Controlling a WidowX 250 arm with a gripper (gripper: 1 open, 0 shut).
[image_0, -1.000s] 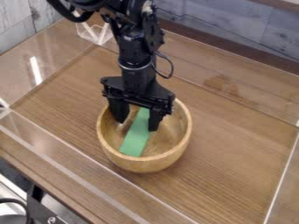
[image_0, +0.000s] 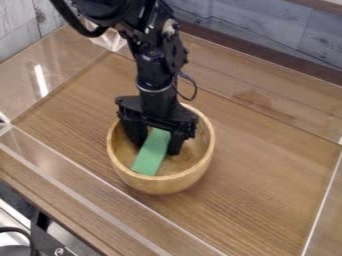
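Observation:
A tan bowl (image_0: 185, 174) sits on the wooden table, with a green oblong object (image_0: 150, 154) lying inside it. My black gripper (image_0: 158, 134) reaches down from the top of the view into the bowl, its fingers over the upper part of the green object. Whether the fingers touch it, and how far apart they are, is hard to make out.
The wooden table (image_0: 267, 180) has free room to the right and at the left of the bowl. A marble-patterned wall (image_0: 267, 40) runs along the back. A black cable lies at the lower left.
The gripper has shifted slightly and sits a little lower in the bowl. The green object and bowl look nearly unchanged.

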